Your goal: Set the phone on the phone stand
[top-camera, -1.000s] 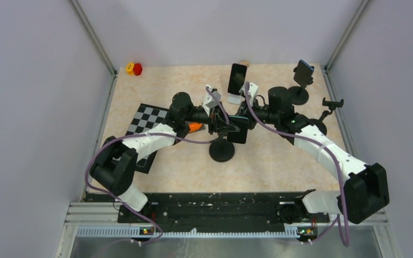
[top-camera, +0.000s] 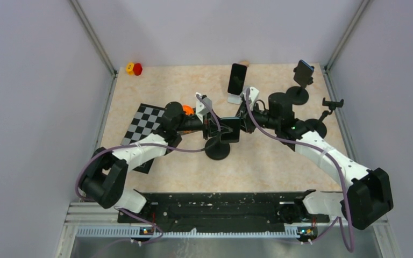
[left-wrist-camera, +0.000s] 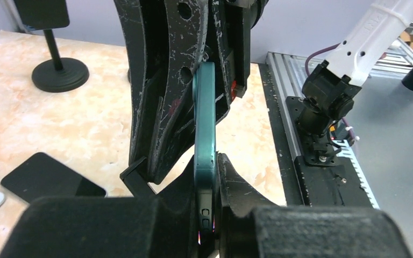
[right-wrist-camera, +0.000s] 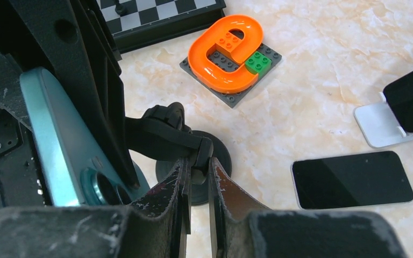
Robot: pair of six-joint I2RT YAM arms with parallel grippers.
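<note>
A teal-edged phone point(top-camera: 229, 130) is upright at the middle of the table, with my left gripper point(top-camera: 212, 126) shut on it. In the left wrist view its edge point(left-wrist-camera: 205, 140) runs up between the fingers. The phone stand's round black base point(top-camera: 217, 153) is beneath it; the right wrist view shows the stand's arm and holder point(right-wrist-camera: 164, 137). My right gripper point(top-camera: 243, 121) is beside the phone's top right; in its own wrist view the fingertips point(right-wrist-camera: 199, 166) stand a little apart, over the stand's holder, with the phone to their left. Whether it grips the stand is unclear.
Another black phone point(right-wrist-camera: 352, 180) lies flat behind; a phone on a silver stand point(top-camera: 236, 78) is at the back. Two black stands point(top-camera: 297, 95) are at the right, a chessboard point(top-camera: 140, 121) and orange track piece point(right-wrist-camera: 204, 59) at the left. The front right of the table is clear.
My left gripper has moved slightly left and toward the front with the phone; the stand base has shifted left too. The right arm has moved a little toward the front.
</note>
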